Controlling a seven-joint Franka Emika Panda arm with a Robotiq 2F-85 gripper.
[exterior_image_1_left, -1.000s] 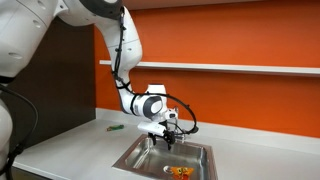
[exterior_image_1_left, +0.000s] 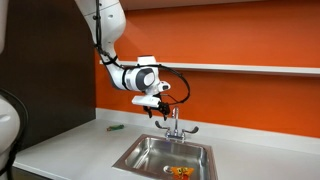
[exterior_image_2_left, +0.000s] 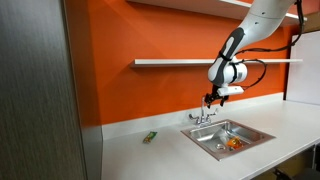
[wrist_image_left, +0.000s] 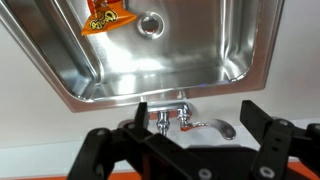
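My gripper (exterior_image_1_left: 158, 110) hangs in the air above the faucet side of the sink (exterior_image_1_left: 128, 159). In the wrist view, its two dark fingers stand wide apart with nothing between them. An orange packet (wrist_image_left: 108, 16) with yellow lettering lies on the sink floor near the drain (wrist_image_left: 151, 25), well apart from the gripper. Exterior view 2 also shows the packet (exterior_image_2_left: 234, 143) inside the basin. Below the gripper is the chrome faucet (wrist_image_left: 163, 120), with a lever handle (wrist_image_left: 222, 128) at its side.
A small green item (exterior_image_1_left: 115, 127) rests on the white counter (exterior_image_1_left: 75, 151), left of the sink. Above, a white shelf (exterior_image_1_left: 235, 69) runs along the orange wall, close to the arm. Much of the counter on both sides is bare.
The arm has risen, lifting the gripper from lower over the sink to about faucet-top height or above. The packet and the green item have stayed put.
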